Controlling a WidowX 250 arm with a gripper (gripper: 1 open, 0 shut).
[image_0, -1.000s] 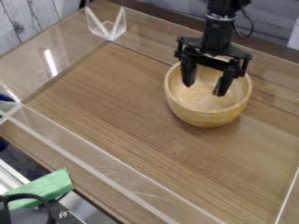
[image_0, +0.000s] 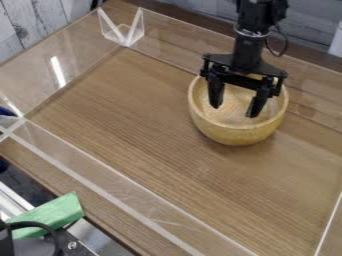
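Note:
The black gripper (image_0: 243, 95) stands open over a round tan wooden bowl (image_0: 235, 131) in the upper right of the camera view. Its two dark fingers point down into the bowl, spread apart, and nothing shows between them. The dark arm rises from the gripper toward the top edge.
A green block (image_0: 48, 215) lies at the lower left beside dark hardware. A clear angular piece (image_0: 123, 28) stands near the back left. The wooden table (image_0: 134, 150) is clear across its middle and front.
The gripper has shifted slightly down over the bowl across the last second. The bowl looks about where it was.

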